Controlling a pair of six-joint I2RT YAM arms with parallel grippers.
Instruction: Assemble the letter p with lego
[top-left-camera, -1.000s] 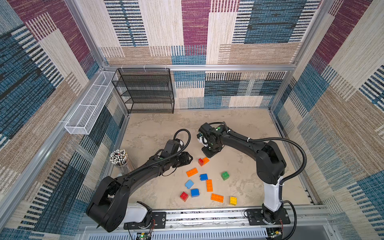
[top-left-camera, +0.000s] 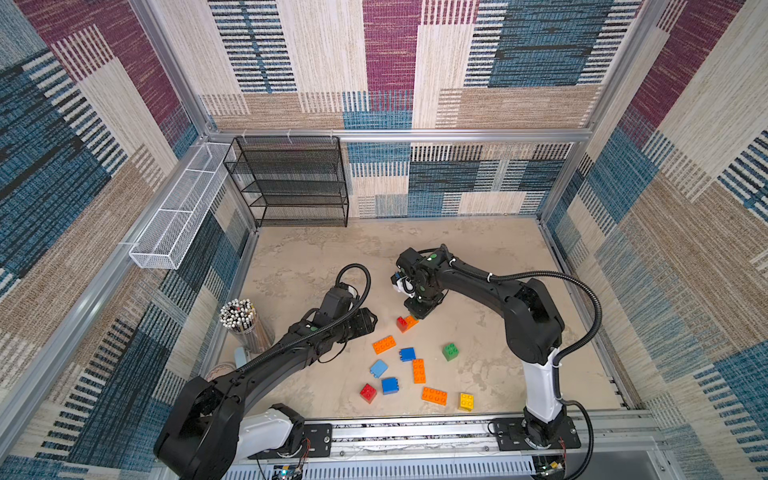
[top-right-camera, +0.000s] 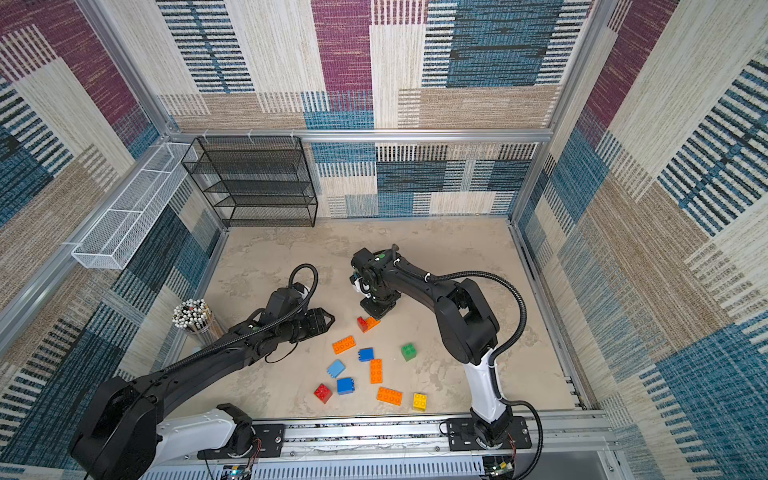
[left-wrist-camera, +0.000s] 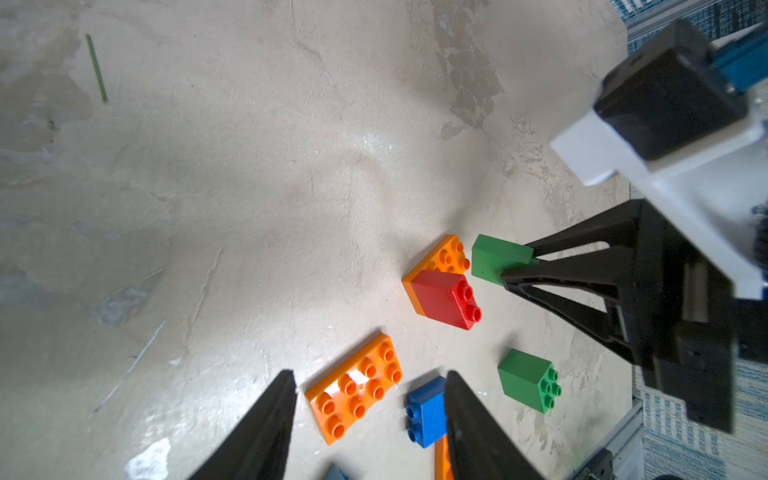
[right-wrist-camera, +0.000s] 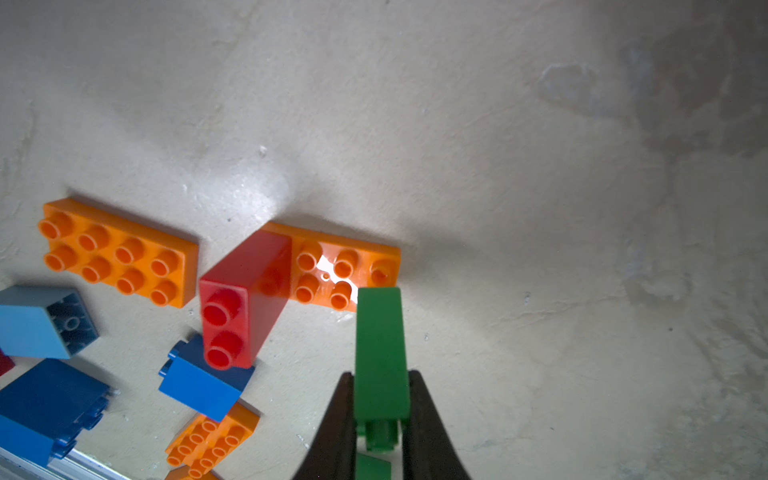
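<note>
A red brick (right-wrist-camera: 252, 296) stands on one end of an orange plate (right-wrist-camera: 340, 264), whose other studs are bare. My right gripper is shut on a green brick (right-wrist-camera: 380, 344), held over the table just beside the plate's bare end. In the left wrist view that held brick appears close to the plate, and whether they touch is hard to tell. My left gripper stands open with nothing between its fingers, left of the red and orange pair. A second green brick (left-wrist-camera: 529, 380) lies loose on the table.
Loose bricks lie toward the front: an orange one (left-wrist-camera: 353, 388), a blue one (left-wrist-camera: 428, 412), a red one (top-left-camera: 368, 393), a yellow one (top-left-camera: 466, 401) and several others. A holder of pens (top-left-camera: 238, 317) stands at left. The back of the table is clear.
My left arm has drawn back a little to the left, away from the red and orange pair. The right arm has shifted only slightly. The bricks on the table have stayed put.
</note>
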